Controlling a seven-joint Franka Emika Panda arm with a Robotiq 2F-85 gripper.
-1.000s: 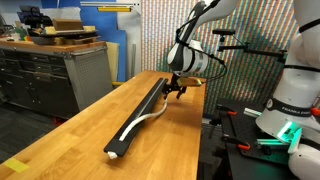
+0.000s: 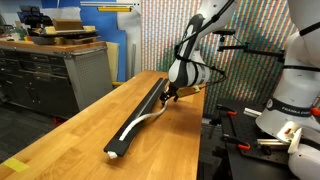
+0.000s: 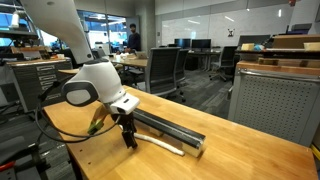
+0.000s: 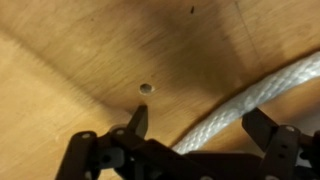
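Note:
A white braided rope lies on the wooden table, partly along a long black channel. My gripper is low over the table near one end of the rope. In the wrist view the gripper stands open, its two dark fingers apart. The rope runs diagonally between and below the fingers, with wood showing on both sides. In exterior view 2 the rope stretches right from beside the gripper, in front of the channel.
Bare tabletop lies in front of the channel. A small dark hole marks the wood beside the rope. Behind the table stand office chairs and a grey cabinet.
The arm and gripper have shifted slightly toward the front left and lower, closer to the rope. The rope and channel look unmoved.

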